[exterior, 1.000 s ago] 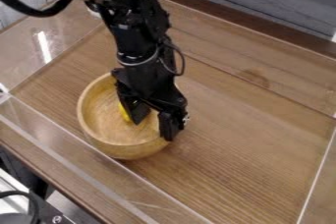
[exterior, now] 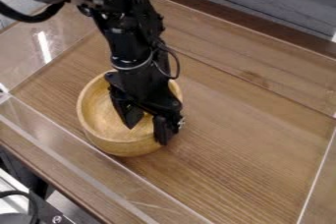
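Observation:
A round tan wooden bowl [exterior: 105, 135] sits on the wooden table toward the left front. My black gripper [exterior: 147, 122] is lowered into the bowl from above, its fingers spread open over the inside and the right finger near the bowl's right rim. The arm and gripper hide much of the bowl's interior, so what lies between the fingers cannot be seen.
The tabletop [exterior: 250, 140] is clear to the right and behind the bowl. A clear strip runs along the front left edge. A grey plank wall [exterior: 250, 7] stands at the back.
Since a second ago my gripper has shifted slightly left within the bowl, and a yellow thing that showed inside the bowl is now hidden behind it.

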